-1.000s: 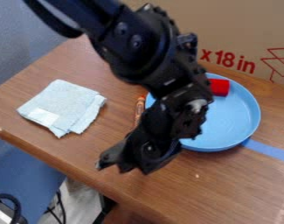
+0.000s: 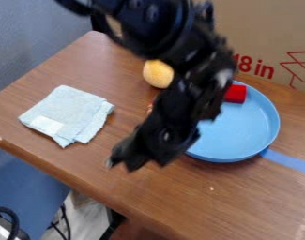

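The black robot arm reaches down from the top centre, blurred, its gripper (image 2: 132, 154) low over the wooden table between a folded light-blue cloth (image 2: 67, 114) on the left and a blue plate (image 2: 245, 131) on the right. A red block (image 2: 236, 93) lies on the plate's back part. A round yellow-orange object (image 2: 158, 73) shows behind the arm at the back. A small orange item beside the arm is mostly hidden. Whether the gripper is open or shut is unclear.
A cardboard box (image 2: 267, 42) stands along the back. Blue tape (image 2: 287, 162) runs right of the plate. The front of the wooden table (image 2: 205, 211) is bare. Cables lie below the left edge.
The arm has shifted slightly and its upper part has moved right, uncovering the yellow-orange object at the back. The cloth, plate and red block are unchanged.
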